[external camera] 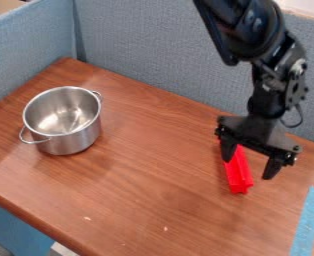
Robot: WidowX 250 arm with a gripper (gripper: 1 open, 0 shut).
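A red bar-shaped object (239,175) lies lengthwise on the wooden table, right of centre. Over its far end is the black gripper (249,154), its fingers open and spread, the left one beside or over the bar and the right one off to the right. A steel pot (64,125) with side handles stands at the left of the table.
A light blue strip (307,220) lies at the table's right edge. Padded grey-blue walls (146,40) border the back and left. The middle and front of the table (133,200) are clear.
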